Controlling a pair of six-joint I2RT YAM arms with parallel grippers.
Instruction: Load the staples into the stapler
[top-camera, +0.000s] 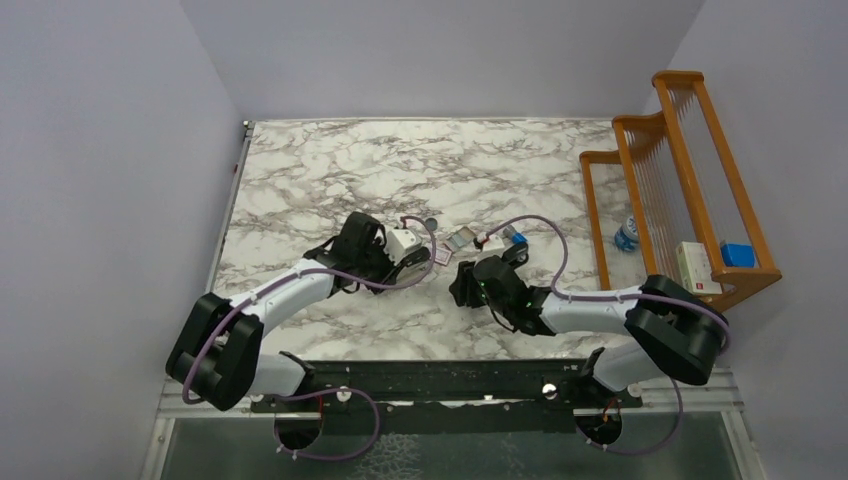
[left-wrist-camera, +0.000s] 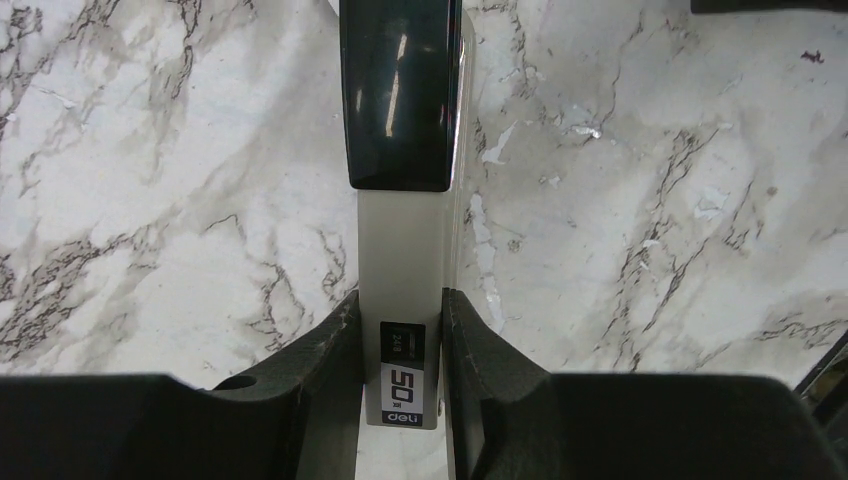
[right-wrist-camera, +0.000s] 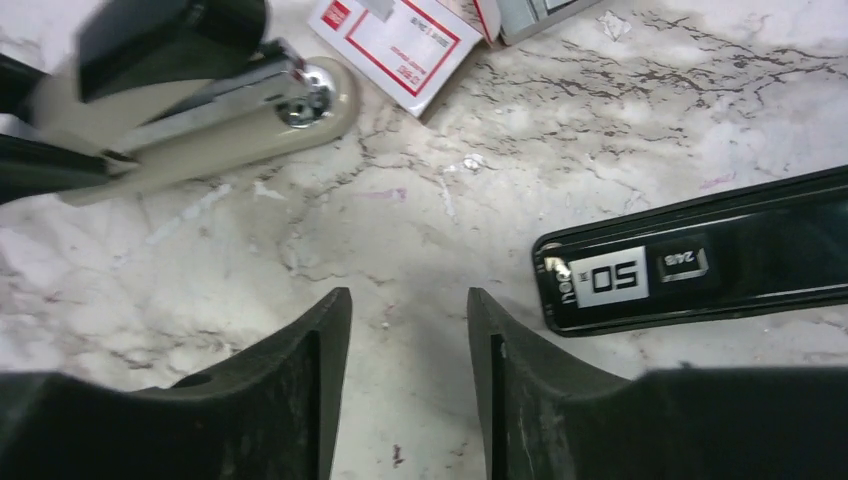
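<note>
In the left wrist view my left gripper is shut on the rear of a beige stapler (left-wrist-camera: 405, 245) with a black head and a "50 deli" label. The same stapler (right-wrist-camera: 250, 140) lies at the upper left of the right wrist view, its metal nose and base toward the box. A red-and-white box (right-wrist-camera: 398, 48), seemingly for staples, lies just past that nose. My right gripper is open above the marble, nothing between its fingers. To its right lies a black stapler (right-wrist-camera: 720, 245) with a matching label. Loose staples cannot be made out.
Beyond the grippers lie a grey box (top-camera: 461, 239), a small round grey item (top-camera: 431, 224) and a blue item (top-camera: 514, 235). A wooden rack (top-camera: 688, 170) stands at the right with a blue bottle (top-camera: 627, 236) beside it. The far part of the table is clear.
</note>
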